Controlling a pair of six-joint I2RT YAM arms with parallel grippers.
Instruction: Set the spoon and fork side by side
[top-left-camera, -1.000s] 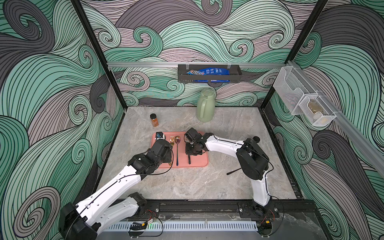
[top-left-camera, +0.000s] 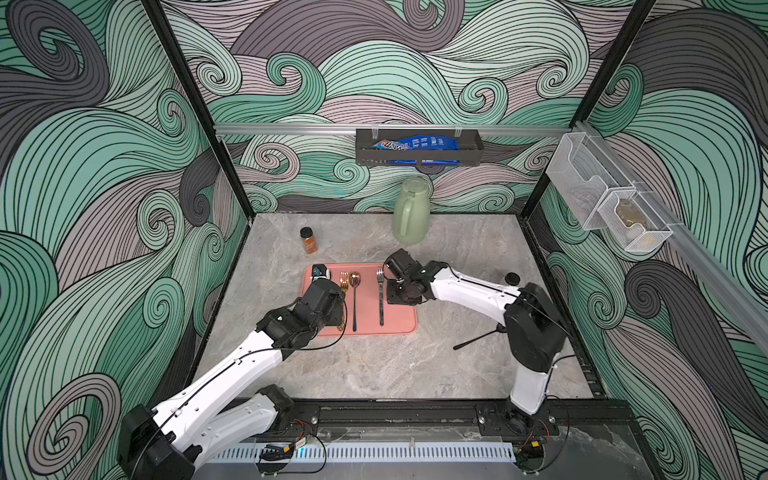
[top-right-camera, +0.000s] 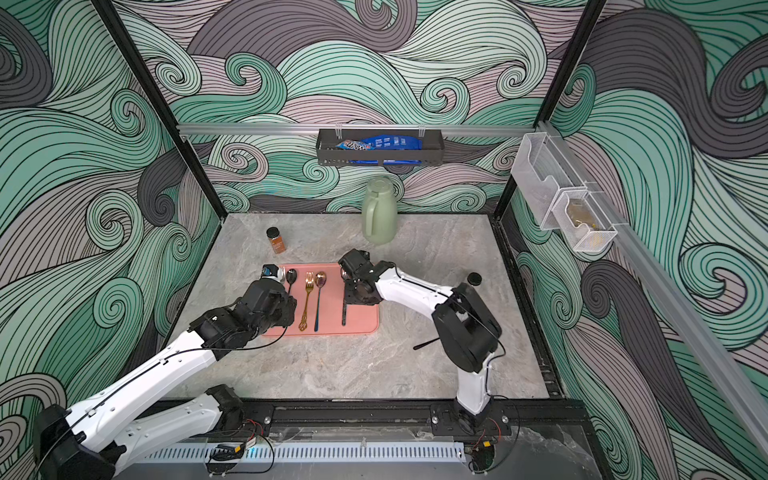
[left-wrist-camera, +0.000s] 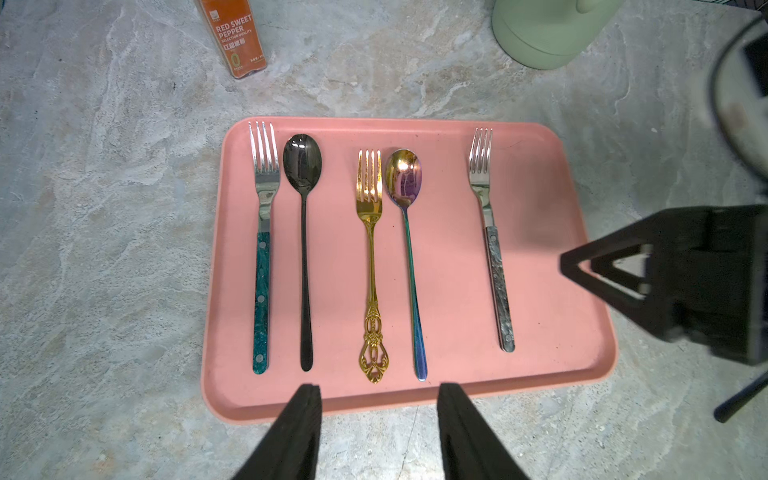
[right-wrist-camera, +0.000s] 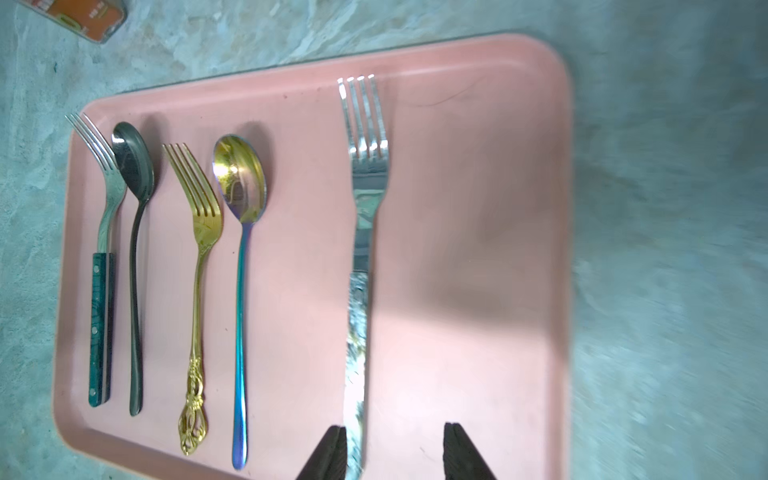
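Observation:
On the pink tray (left-wrist-camera: 520, 368) lie, left to right, a teal-handled fork (left-wrist-camera: 261, 296), black spoon (left-wrist-camera: 302, 164), gold fork (left-wrist-camera: 369, 192), rainbow spoon (left-wrist-camera: 403, 172) and grey-handled fork (left-wrist-camera: 497, 288). The first two pairs sit side by side; the grey-handled fork stands apart at right. My left gripper is open above the tray's front edge, empty. My right gripper is open over the tray's right part, beside the grey handle, empty.
A green jug (top-left-camera: 410, 212) and pepper jar (top-left-camera: 309, 241) stand behind the tray. A dark utensil (top-left-camera: 472, 340) lies right of it, partly hidden by the right arm. A small dark round item (top-right-camera: 474, 278) sits at the right. The left table area is clear.
My right gripper has moved right and slightly up in the top left view, uncovering the grey-handled fork's tines; its elbow swung right. The left arm has not visibly moved.

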